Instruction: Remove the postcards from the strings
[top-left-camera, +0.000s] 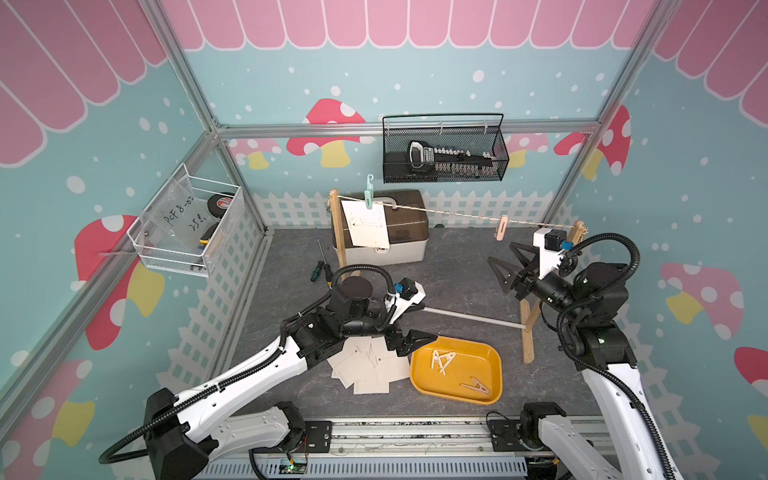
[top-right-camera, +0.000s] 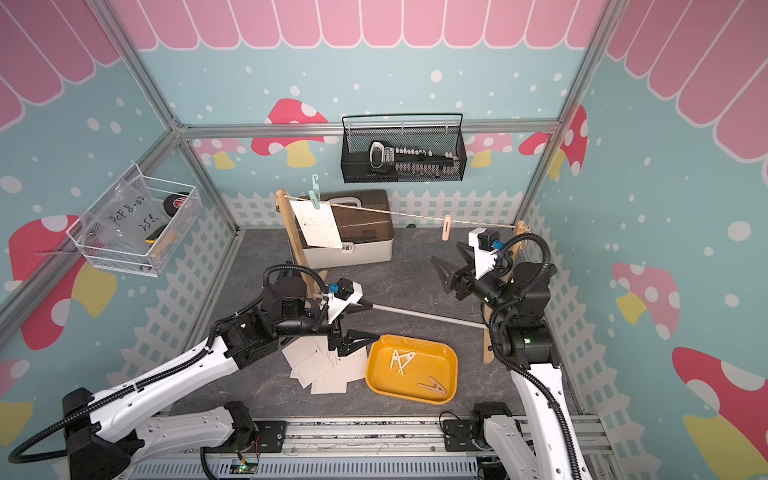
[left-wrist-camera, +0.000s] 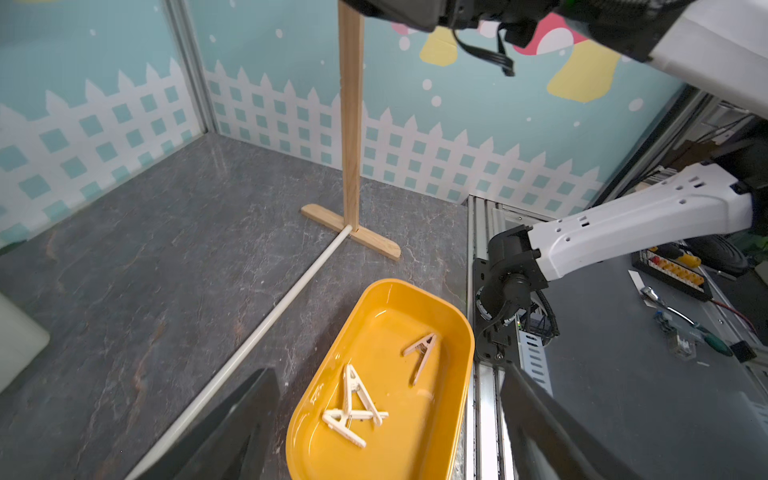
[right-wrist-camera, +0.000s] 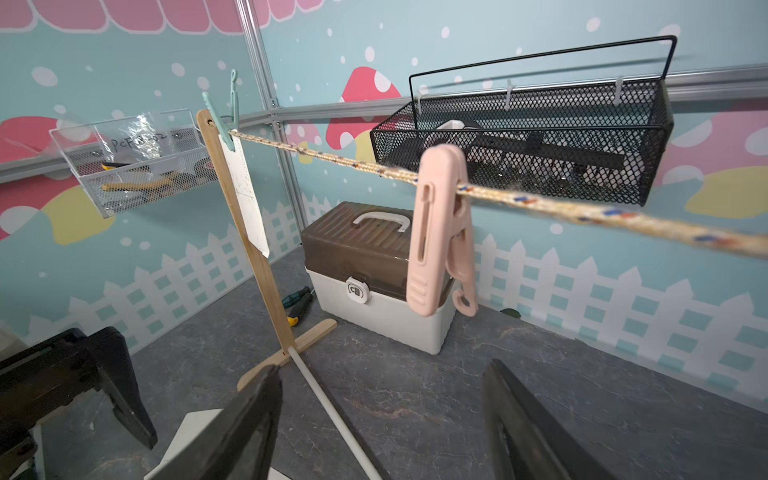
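One white postcard (top-left-camera: 365, 225) hangs at the left end of the string (right-wrist-camera: 352, 163), under a green clip (top-left-camera: 369, 193). Farther right on the string a pink clip (right-wrist-camera: 436, 232) hangs with no card in it. My right gripper is open, below and short of the pink clip, its fingers empty. Several postcards (top-left-camera: 369, 365) lie overlapping on the table, partly beneath my left arm. My left gripper (top-left-camera: 428, 322) hovers by the left edge of the orange tray (top-left-camera: 497, 376), fingers apart and nothing between them.
White clips (left-wrist-camera: 349, 406) and a pinkish clip (left-wrist-camera: 421, 354) lie inside the tray. Wooden posts (right-wrist-camera: 252, 248) and a floor rod (left-wrist-camera: 240, 352) frame the string. A brown-lidded toolbox (right-wrist-camera: 368, 264) stands behind, with a black wire basket (top-left-camera: 445, 152) on the wall.
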